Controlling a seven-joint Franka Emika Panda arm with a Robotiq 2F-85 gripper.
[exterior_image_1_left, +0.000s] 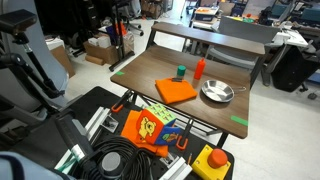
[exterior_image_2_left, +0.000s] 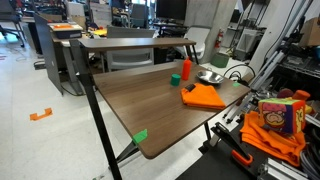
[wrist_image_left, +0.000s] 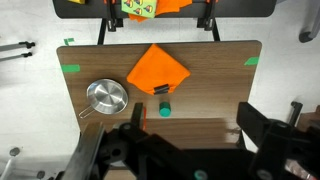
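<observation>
My gripper stands open in the lower part of the wrist view, high above the wooden table (wrist_image_left: 215, 70), with nothing seen between its fingers. An orange cloth (exterior_image_1_left: 176, 91) lies flat near the table's middle. Close behind it are a small green cup (exterior_image_1_left: 181, 72) and an upright red bottle (exterior_image_1_left: 199, 69). To their right in exterior view 1 sits a shiny metal pan (exterior_image_1_left: 217, 91) with a handle. From above, a small dark object (wrist_image_left: 161, 89) shows at the cloth's edge, beside the green cup (wrist_image_left: 165, 109). The gripper partly hides the red bottle.
A raised brown shelf (exterior_image_1_left: 210, 38) spans the table's back. At the front, outside the tabletop, lie a colourful box (exterior_image_1_left: 150, 127) on orange cloth, black cables (exterior_image_1_left: 120, 148) and a yellow box with a red button (exterior_image_1_left: 215, 160). Bare wood surrounds the objects.
</observation>
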